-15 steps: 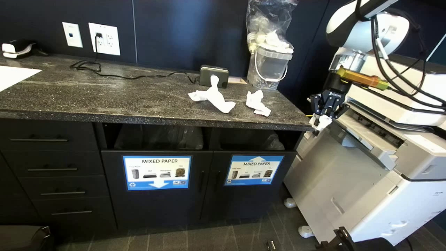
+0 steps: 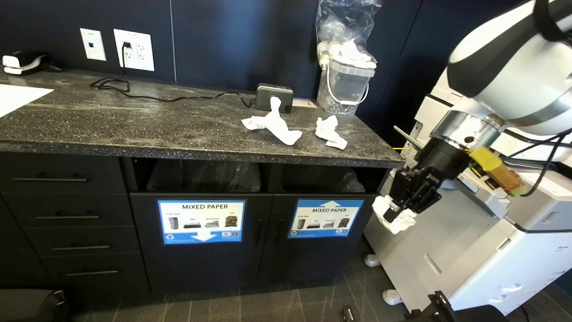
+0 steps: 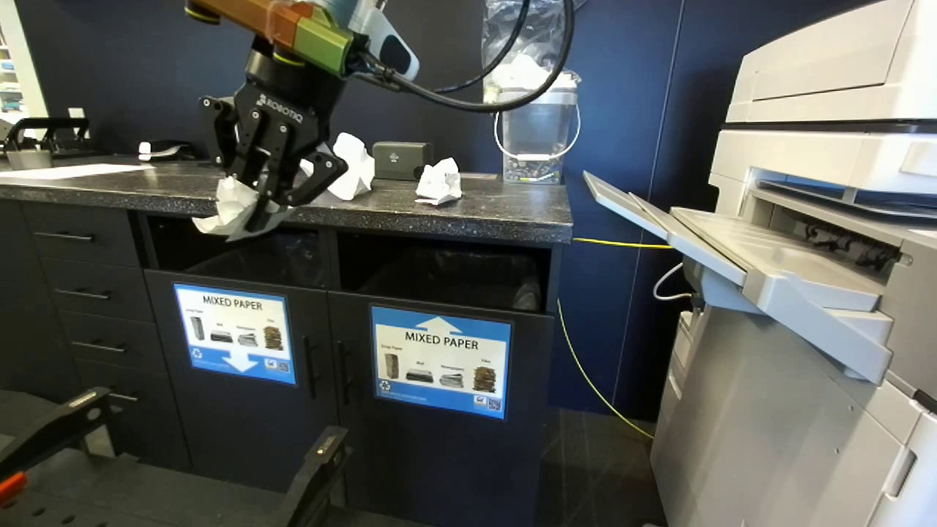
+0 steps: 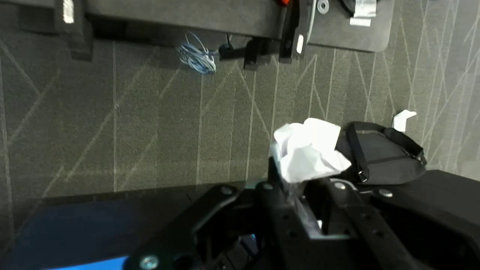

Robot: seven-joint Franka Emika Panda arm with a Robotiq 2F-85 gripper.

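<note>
A crumpled white paper [image 4: 310,148] is pinched between the fingertips of my gripper [image 2: 399,210], which is shut on it. In exterior view 2 the gripper [image 3: 255,197] appears in front of the counter's front edge, the held paper [image 3: 230,206] sticking out below the fingers. Two more crumpled papers lie on the dark counter [image 2: 177,126]: a larger twisted one [image 2: 276,126] and a smaller one [image 2: 330,132] to its right. Below the counter are two open bin slots, the left one [image 2: 206,174] and the right one [image 2: 321,177], above signs reading MIXED PAPER.
Behind the papers stand a small dark box [image 2: 274,98] and a clear bucket [image 2: 343,86] with a bag on top. A large printer [image 3: 790,290] stands to the right of the cabinet. In the wrist view a black bag [image 4: 382,157] lies on the carpet.
With the paper in its grip, my gripper has come away from beside the printer and the counter's right end, appearing lower and larger in exterior view 1. Both papers on the counter are unmoved.
</note>
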